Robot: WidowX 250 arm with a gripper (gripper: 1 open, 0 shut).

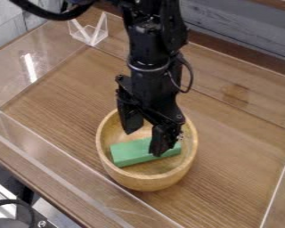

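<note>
A green block (138, 153) lies inside a round wooden bowl (146, 176) at the lower middle. My black gripper (146, 130) hangs over the bowl, open, its fingers spread at the back left and the right, with the right one reaching down close to the block. I cannot tell whether it touches the block, which is partly hidden by that finger.
A wooden table (240, 142) surrounds the bowl, with bare room to the left and right. A clear object (88, 27) stands at the back left. Cables run at the lower left edge.
</note>
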